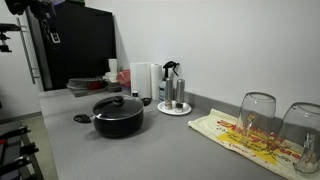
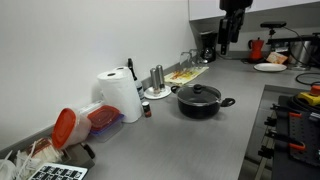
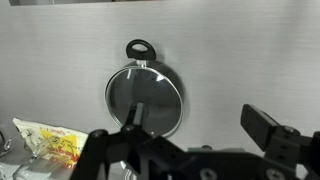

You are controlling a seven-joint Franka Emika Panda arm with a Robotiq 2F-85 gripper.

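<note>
A black lidded pot (image 1: 118, 118) with two side handles stands on the grey table. The wrist view looks down on its dark round glass lid (image 3: 145, 100), with one loop handle pointing toward the top of the picture. High above the table hangs my gripper (image 2: 229, 44), well clear of the pot. Its fingers are spread wide in the wrist view, where the gripper has nothing between them; the lower part of the pot is hidden behind it there.
Upturned glass jars (image 1: 255, 115) stand on a patterned cloth (image 1: 222, 128) at the right. Behind the pot are a paper towel roll (image 2: 119, 95) and a plate (image 1: 174, 110) holding bottles. A red container (image 2: 70, 127) lies at the left. Bare table (image 2: 185, 150) surrounds the pot's front.
</note>
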